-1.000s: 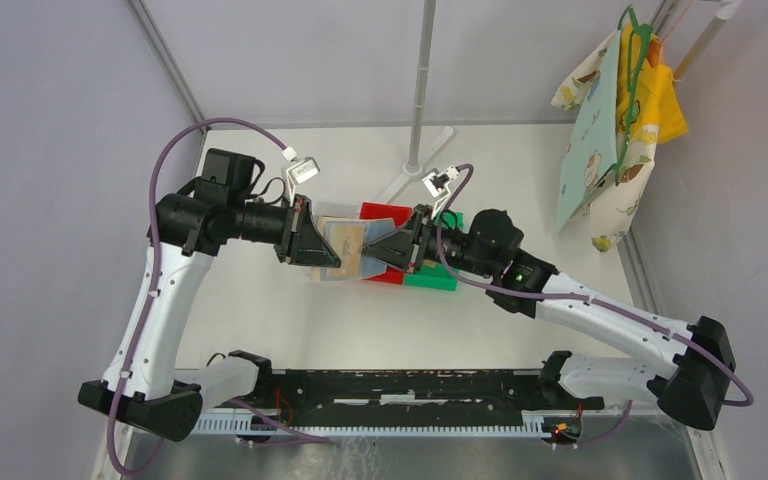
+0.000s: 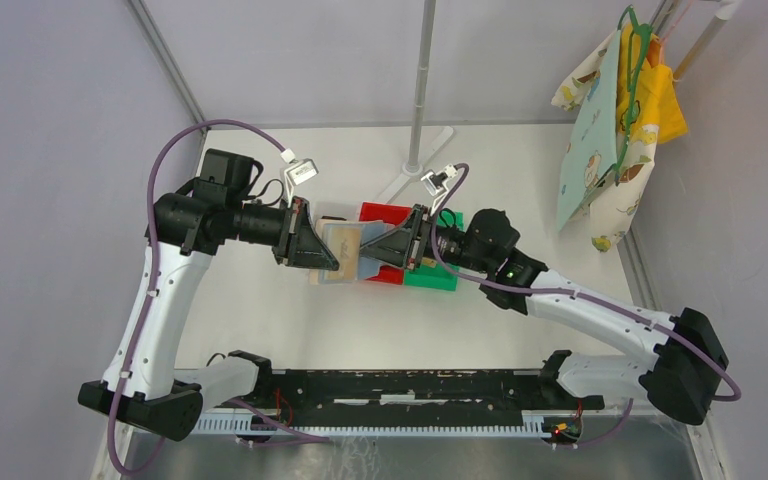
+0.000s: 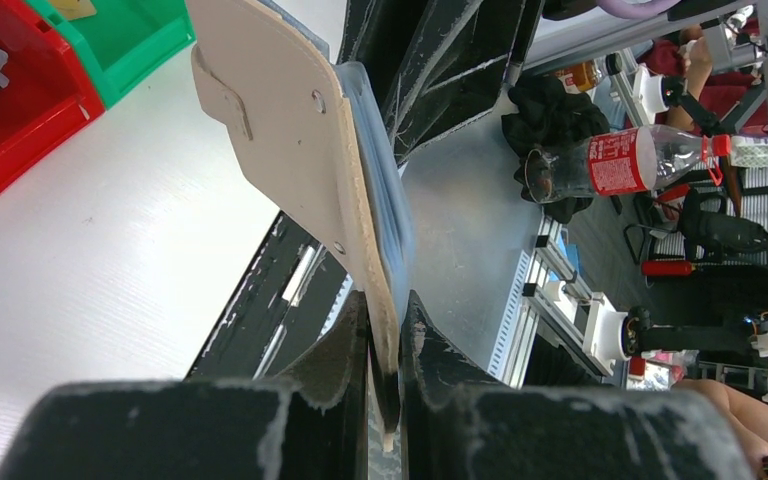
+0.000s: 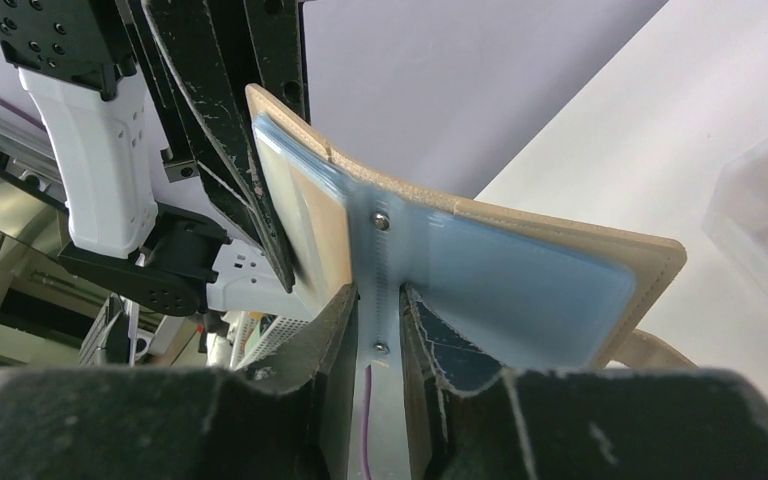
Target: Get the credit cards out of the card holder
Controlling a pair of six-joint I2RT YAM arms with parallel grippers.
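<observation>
The tan card holder (image 2: 343,250), with blue plastic sleeves (image 4: 510,290), is upright between my two grippers above the table. My left gripper is shut on it, its fingertips at one edge. At the blue sleeves my right gripper has its fingers slightly apart, one each side of a riveted clear strip; whether they grip it is unclear. A tan card face shows inside the holder beside the sleeves.
A red bin (image 3: 30,140) and a green bin (image 3: 135,70) stand on the table (image 2: 280,320) behind the holder. A white pole stand is at the back, hanging bags at right.
My right arm has shifted slightly; its gripper stays at the card holder. My left gripper and the holder look almost unchanged.
</observation>
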